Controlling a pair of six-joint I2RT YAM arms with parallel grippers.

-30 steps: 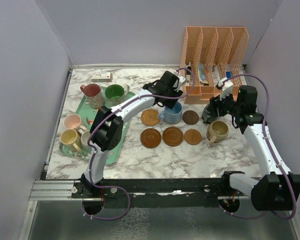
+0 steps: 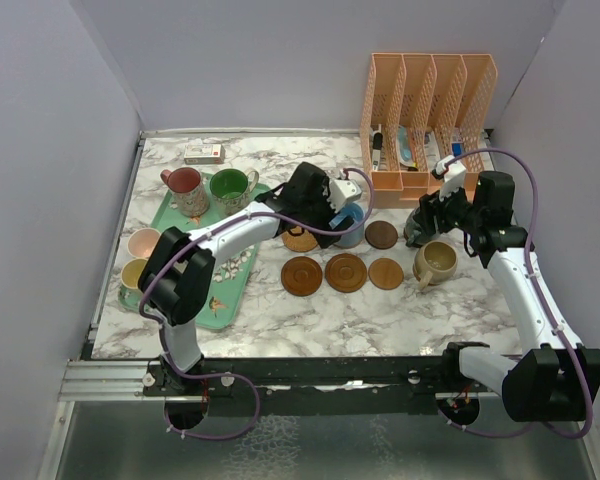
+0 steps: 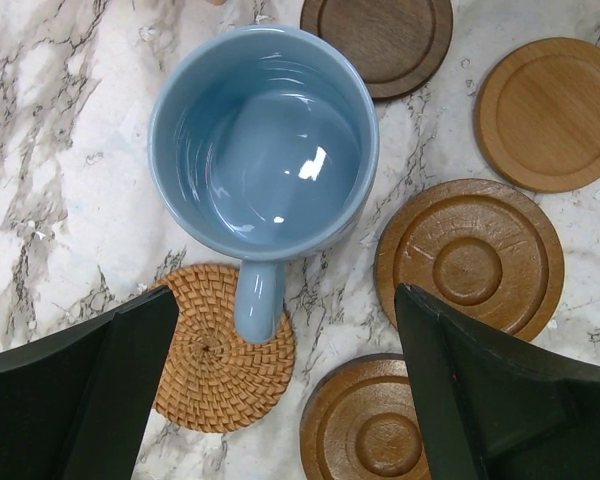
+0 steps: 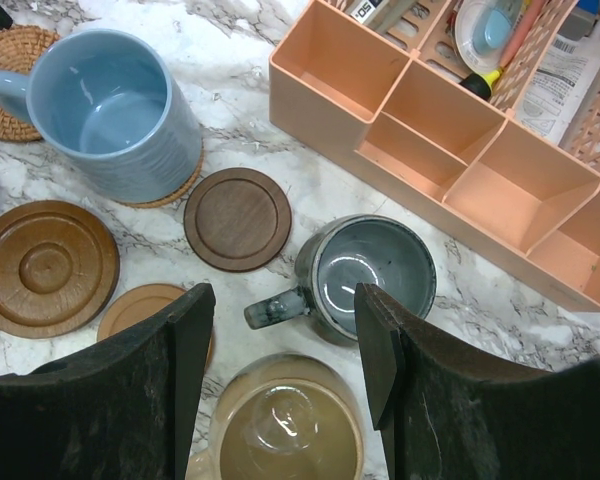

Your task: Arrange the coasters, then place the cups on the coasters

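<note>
A light blue mug (image 3: 265, 150) stands on a woven coaster beside another one on the marble table. My left gripper is open above it, the mug's handle between and beyond the fingertips, not clearly held. Wooden coasters (image 3: 470, 260) lie around the mug, with a dark one (image 4: 237, 218) to its right. My right gripper is open above a grey mug (image 4: 360, 270) and an olive mug (image 4: 285, 420), with nothing seen held between its fingers.
A pink organiser (image 2: 427, 110) with tools stands at the back right. A green tray (image 2: 225, 310) with several mugs fills the left side. The front middle of the table is clear.
Over the last second my left gripper has come toward the front and left, down to the blue mug's handle side. The right arm looks unchanged.
</note>
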